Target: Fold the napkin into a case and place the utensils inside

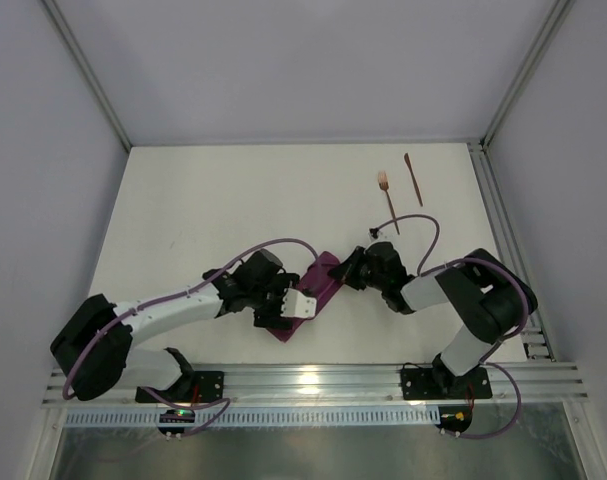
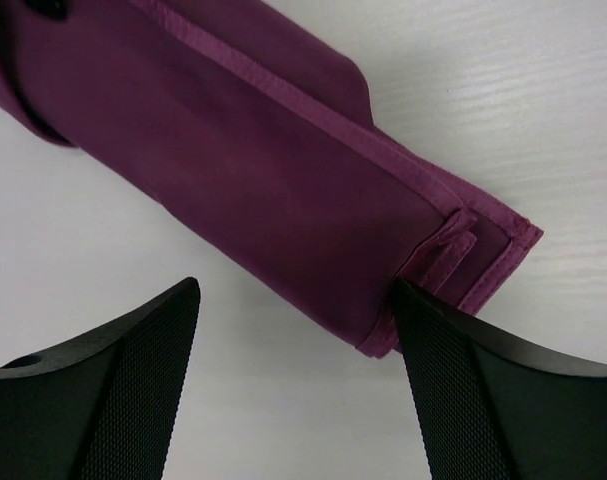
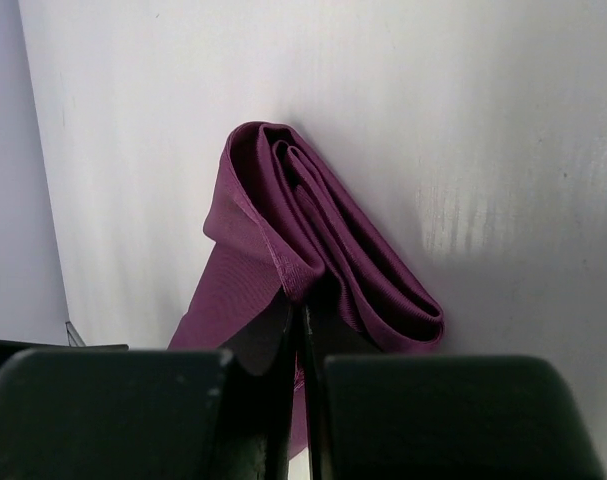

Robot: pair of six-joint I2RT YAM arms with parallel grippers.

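Observation:
The folded maroon napkin [image 2: 283, 190] lies diagonally on the table, lengthwise in the left wrist view. My left gripper stands open above its lower end, whose layered hem sits between and just beyond the fingertips. My right gripper is shut on the napkin's upper end, where a bunched, layered fold [image 3: 323, 220] shows beyond the fingertips. A wooden fork [image 1: 385, 188] and a slim wooden utensil [image 1: 413, 175] lie apart at the back right of the table.
The white table [image 1: 213, 190] is otherwise clear at the back and left. Metal rails edge it at the front and right, with walls around. Both arms occupy the front half, close to each other over the napkin.

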